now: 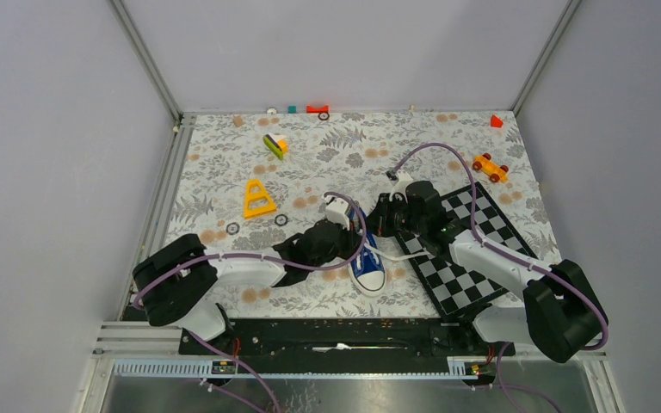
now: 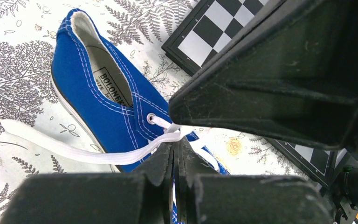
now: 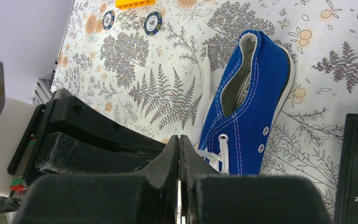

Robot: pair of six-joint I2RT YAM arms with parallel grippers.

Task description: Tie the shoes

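Observation:
A blue canvas shoe point(image 1: 368, 274) with a white toe cap lies under both grippers, toe toward the robot. My left gripper is shut at the lacing, with a white lace point(image 2: 93, 156) passing across its tips; no lace shows gripped between them. That lace trails away beside the shoe opening. My right gripper is also shut, close to the left one, and its tips hide part of the lacing near the eyelet point(image 3: 223, 137). Whether any lace is pinched in it is hidden. Another lace end point(image 1: 402, 257) stretches right from the shoe.
A black-and-white checkered board point(image 1: 465, 249) sits to the right, under the right arm. Toward the left are a yellow triangular frame point(image 1: 258, 199) and dark chips point(image 1: 281, 219). A toy car point(image 1: 490, 168) stands at the far right. The cloth behind the shoe is largely clear.

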